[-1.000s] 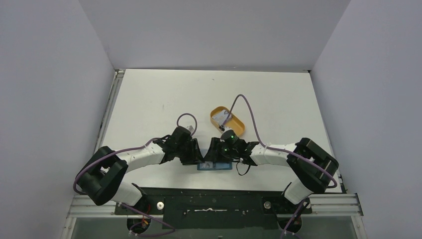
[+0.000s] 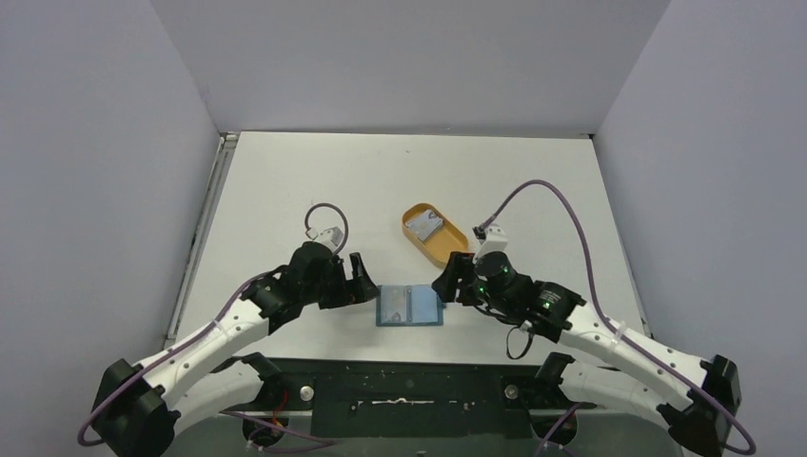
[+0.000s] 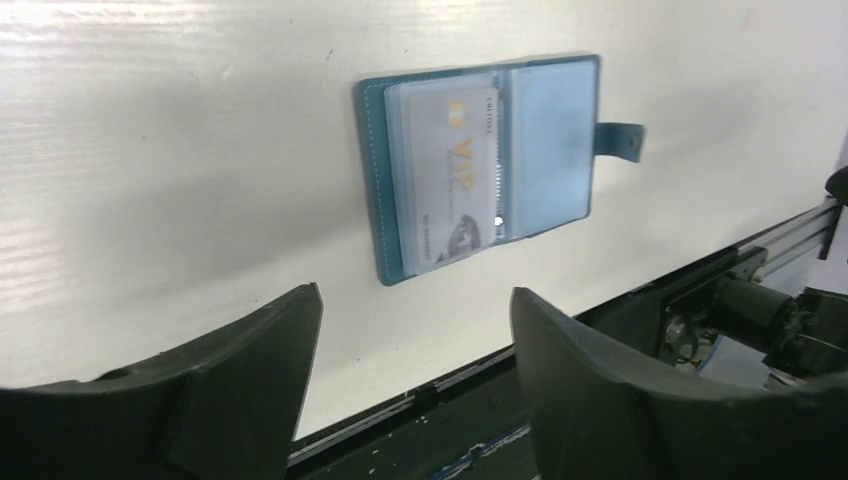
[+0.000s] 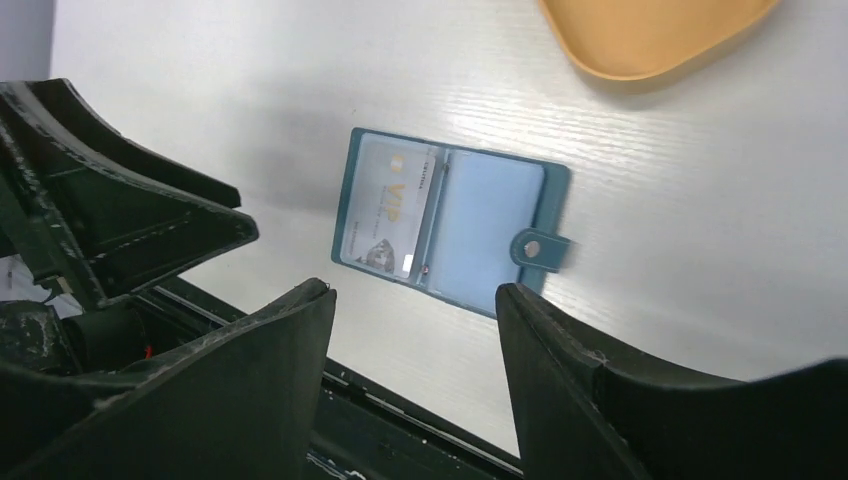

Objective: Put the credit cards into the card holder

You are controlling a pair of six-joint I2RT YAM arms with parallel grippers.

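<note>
The card holder (image 2: 409, 323) lies spread flat on the white table, blue with clear sleeves and a snap tab (image 4: 540, 250). In its left-hand side sits a grey VIP credit card (image 3: 455, 180), seen inside the sleeve in both wrist views; the right-hand side shows no card on top. More grey cards (image 2: 423, 225) lie in an orange tray (image 2: 440, 246) behind the holder. My left gripper is open and empty, left of the holder and above the table. Over by the holder's right edge, my right gripper also stands open, nothing between its fingers.
The orange tray's front end comes close to my right gripper in the top view. Bare table (image 2: 295, 181) stretches across the back and both sides. A dark panel (image 2: 419, 405) runs along the table's front edge.
Both arms have drawn apart, the left one leftward and the right one rightward, off the card holder. Their fingers now look wider. The holder lies uncovered; the tray has stayed put.
</note>
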